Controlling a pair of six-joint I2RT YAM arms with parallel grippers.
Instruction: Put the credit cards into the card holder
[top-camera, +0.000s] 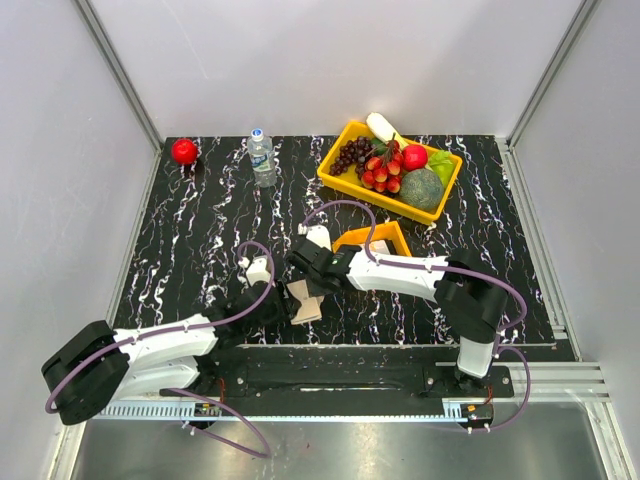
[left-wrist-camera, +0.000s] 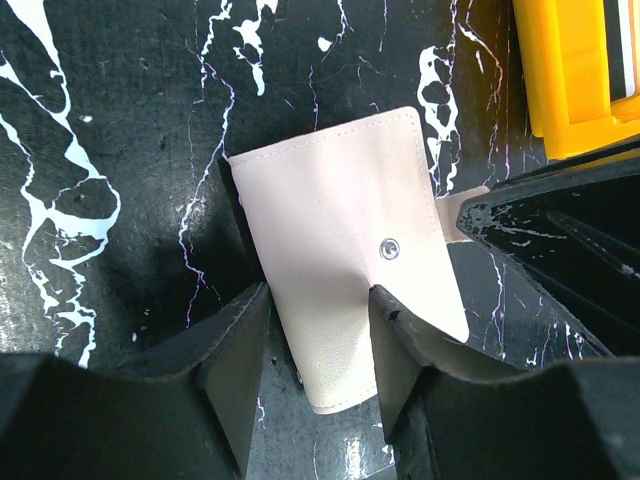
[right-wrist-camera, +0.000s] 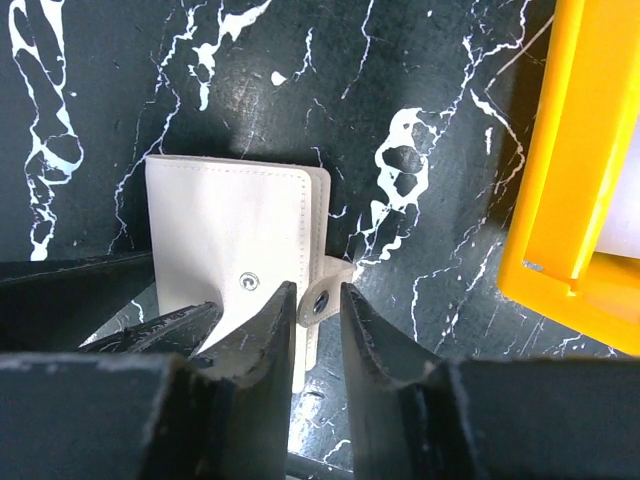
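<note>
The cream card holder (left-wrist-camera: 330, 220), with a metal snap on its front, lies flat and closed on the dark marbled table. My left gripper is part open, one finger by the holder's left edge and the other over its face. In the right wrist view, the holder's strap (right-wrist-camera: 328, 290) sticks up at its right side. Around that strap stand the parted fingertips of my right gripper; whether they touch it I cannot tell. A pale flat item, perhaps a card (right-wrist-camera: 622, 205), shows inside the small yellow box (right-wrist-camera: 545, 230).
A large yellow basket (top-camera: 330, 178) of fruit and vegetables stands at the back right. Farther back are a water bottle (top-camera: 261, 160) and a red fruit (top-camera: 184, 151). Both arms crowd the holder; the middle left of the table is clear.
</note>
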